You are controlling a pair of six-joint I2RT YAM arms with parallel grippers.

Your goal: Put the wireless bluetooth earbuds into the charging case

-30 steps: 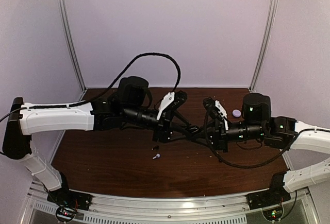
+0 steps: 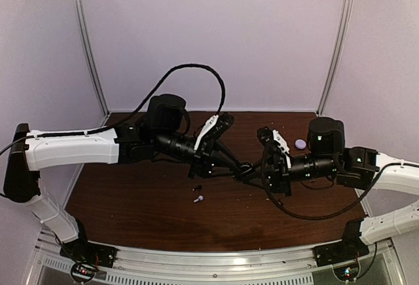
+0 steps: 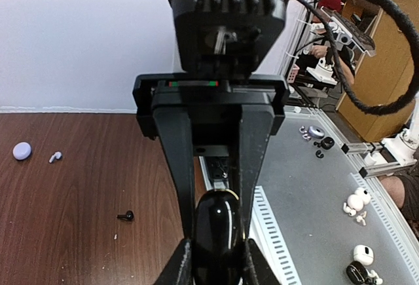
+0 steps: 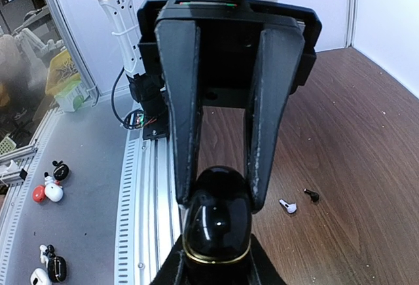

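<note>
The glossy black charging case [image 2: 245,167] with a gold seam is held in the air between both grippers, filling the lower middle of the left wrist view [image 3: 216,236] and right wrist view [image 4: 217,213]. My left gripper [image 2: 237,170] and right gripper [image 2: 246,173] are both shut on it from opposite sides. Whether its lid is open cannot be seen clearly. On the wooden table below lie a black earbud [image 3: 126,215] and a white earbud [image 4: 289,206], apart from each other.
A round lilac case [image 2: 300,143] lies at the table's right rear. The rest of the wooden surface [image 2: 144,213] is mostly bare. Outside its edge, a grey surface [image 3: 301,193] holds several other cases and earbuds.
Both arms have shifted very slightly, the left arm's upper part and cable a few pixels up in the top view. The case stays between the grippers.
</note>
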